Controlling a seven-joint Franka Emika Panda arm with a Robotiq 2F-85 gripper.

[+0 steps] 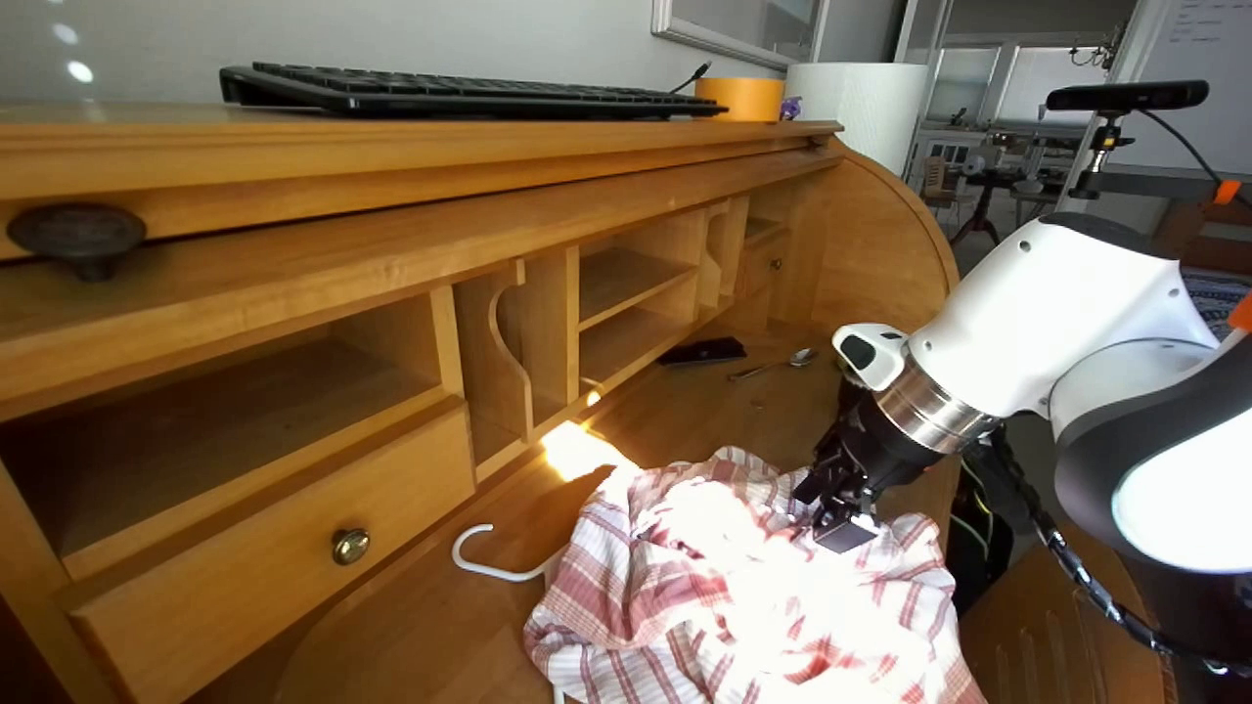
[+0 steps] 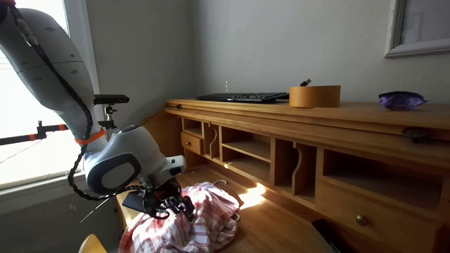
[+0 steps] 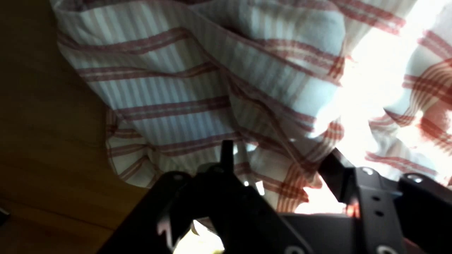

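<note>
A red-and-white plaid cloth lies crumpled on the desk, partly bleached by sunlight. My gripper is down at the cloth's upper right part in exterior view 1. In the wrist view the gripper has its fingers apart, with folds of the cloth below and between them; one finger touches a raised fold. Whether the cloth is pinched does not show. From beneath the cloth sticks the hook of a white hanger. Exterior view 2 shows the gripper against the cloth.
Cubbyholes and a drawer line the back of the desk. A spoon and a dark object lie farther back. A keyboard and orange tape roll sit on top. Bare desk lies left of the cloth.
</note>
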